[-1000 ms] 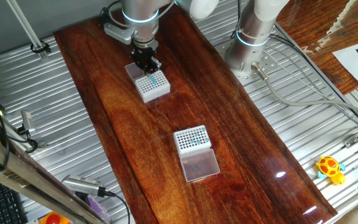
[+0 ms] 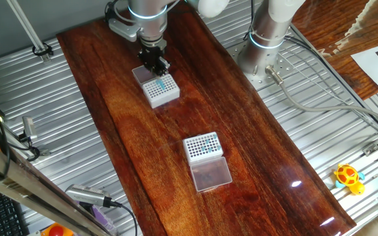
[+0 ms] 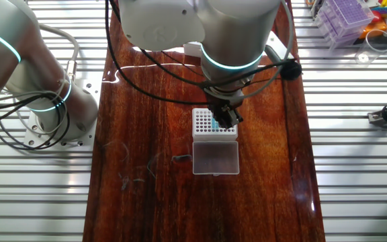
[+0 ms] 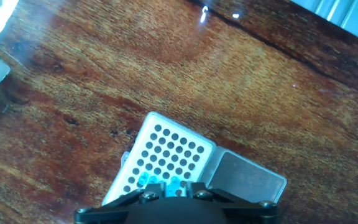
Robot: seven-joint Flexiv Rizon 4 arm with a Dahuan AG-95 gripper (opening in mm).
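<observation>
A white rack box (image 2: pixel 161 92) with rows of round holes lies on the wooden table, its clear lid opened back. A few light-blue pieces (image 4: pixel 143 179) sit in its holes. Directly above this rack hangs my gripper (image 2: pixel 163 71), pointing down. In the wrist view the dark fingers reach over the rack's near part from the bottom edge, with light blue showing around their tips. Whether they are parted or closed on a blue piece is not clear. Nearer the camera in exterior view 1 stands a second, similar rack box (image 2: pixel 203 147), with several blue pieces and its clear lid (image 2: pixel 211 175) open.
Bare wooden table (image 2: pixel 136 144) separates the two boxes. The robot's base (image 2: pixel 256 60) stands beside the table on the slatted metal surface. A yellow toy turtle (image 2: pixel 348 178) lies off to the right, clear of the table.
The gripper is at a very slightly different place over the first rack than a second ago. Both boxes and their lids stay where they were.
</observation>
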